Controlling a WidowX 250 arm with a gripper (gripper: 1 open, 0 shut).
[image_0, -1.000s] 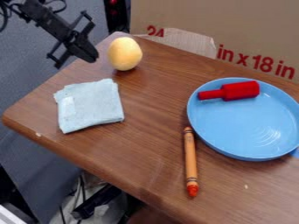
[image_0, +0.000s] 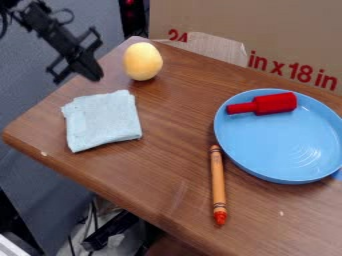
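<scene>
A black gripper hangs at the upper left, beyond the table's edge and above and left of a folded pale blue cloth. Its fingers look spread, with nothing visible between them. A yellow egg-shaped object stands near the back left of the wooden table. At the right, a red cylinder with a narrower handle lies on a blue plate. An orange crayon-like stick lies left of the plate, toward the front.
A cardboard box with printed red text fills the back. The middle of the table is bare, as is the front left part.
The gripper has shifted slightly over the last second. The objects on the table have not moved.
</scene>
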